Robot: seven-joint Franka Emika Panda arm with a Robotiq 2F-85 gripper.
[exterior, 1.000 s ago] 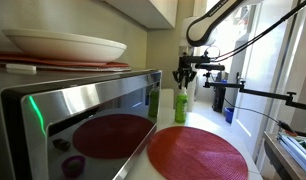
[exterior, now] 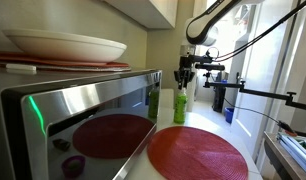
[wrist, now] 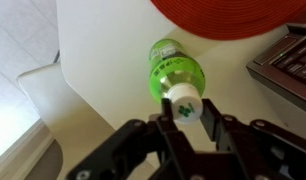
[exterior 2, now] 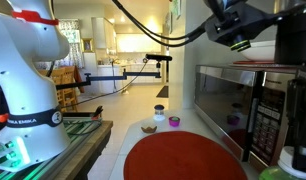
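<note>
A green bottle (wrist: 176, 73) with a white cap (wrist: 186, 108) stands on the pale counter, seen from above in the wrist view. My gripper is over its top, the dark fingers close on both sides of the cap and shut on it. From the side, the bottle (exterior: 180, 106) looks upright, with the gripper (exterior: 183, 82) at its top. Only the bottle's upper part (exterior 2: 286, 166) shows at the lower right corner of the second exterior view. Finger contact is too small to make out there.
A round red mat (exterior: 197, 155) lies near the bottle. Beside it is a silver appliance (exterior: 93, 95) with a reflective front, carrying a white bowl (exterior: 63, 45). Small jars (exterior 2: 160, 112) stand farther along the counter, whose edge drops off at one side.
The gripper's fingers look closer together and slightly shifted at the top of the bottle. The bottle and the mat show no clear movement.
</note>
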